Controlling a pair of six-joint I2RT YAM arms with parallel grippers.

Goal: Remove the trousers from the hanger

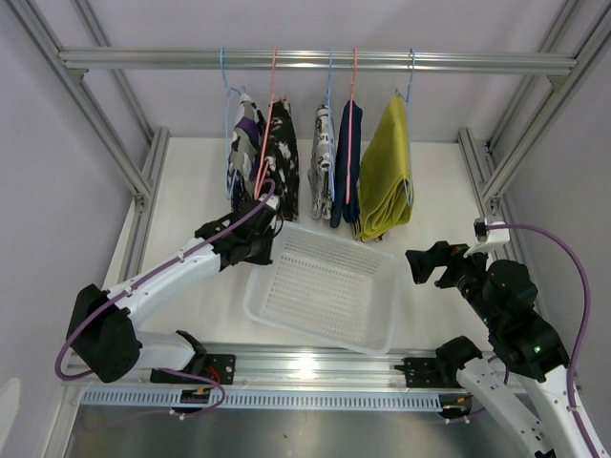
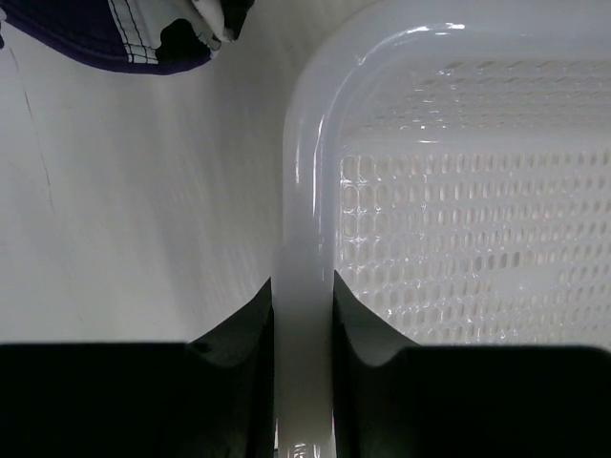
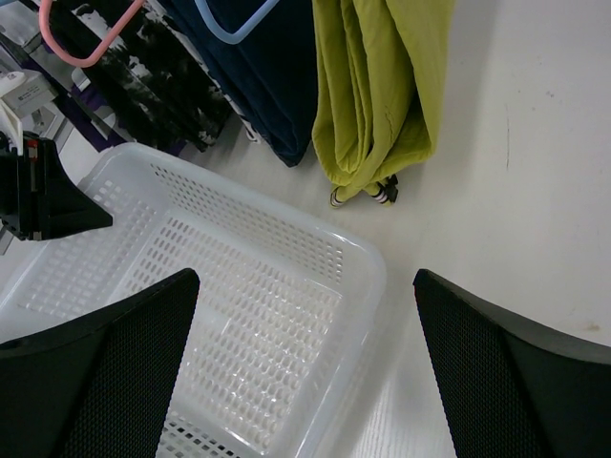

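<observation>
Several garments hang on hangers from the rail [image 1: 315,59]: purple patterned [image 1: 243,143], black-and-white [image 1: 284,157], grey patterned [image 1: 319,162], navy [image 3: 277,86] and olive [image 1: 382,172]. Which is the trousers I cannot tell for sure. My left gripper is shut on the rim of a white plastic basket [image 2: 458,239], at its left back corner, just below the garments; a purple-trimmed cloth [image 2: 134,67] shows beside it. My right gripper [image 1: 425,262] stands open, right of the basket and in front of the olive garment, holding nothing.
The basket lies on the white floor in the middle. Bare floor [image 3: 516,210] shows to the right of the olive garment and left of the left arm. Metal frame posts and edges bound the space.
</observation>
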